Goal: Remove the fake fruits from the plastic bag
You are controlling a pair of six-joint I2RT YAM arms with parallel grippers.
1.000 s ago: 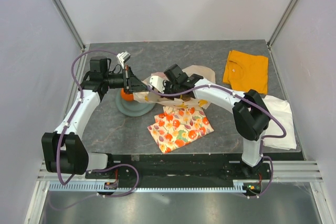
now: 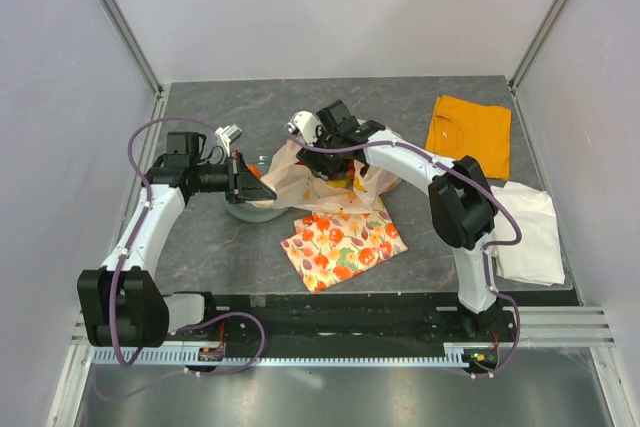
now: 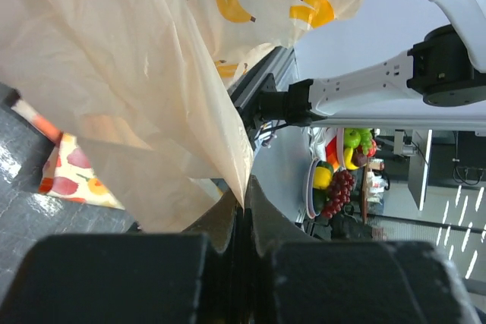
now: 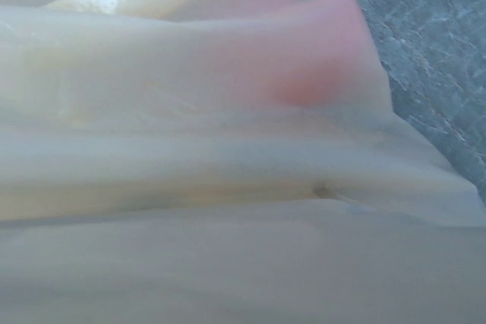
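My left gripper [image 2: 240, 187] is shut on a corner of the translucent cream plastic bag [image 3: 129, 66], printed with bananas, stretching it leftward. My right gripper [image 2: 322, 162] is over the bag's opening, among yellow and red fruit [image 2: 338, 183]; its fingers and finger state are unclear. The right wrist view is filled by bag film [image 4: 190, 111], with a reddish shape showing blurred through it. An orange fruit [image 2: 254, 169] lies in the grey-green bowl [image 2: 250, 212] at the left, partly hidden by my left gripper.
A fruit-patterned cloth [image 2: 345, 252] lies in front of the bag. An orange cloth [image 2: 468, 132] and a white cloth [image 2: 525, 232] are at the right. The back of the table is mostly clear.
My left gripper has moved slightly toward the front, pulling the bag corner. My right arm has shifted back, exposing more fruit in the bag's opening.
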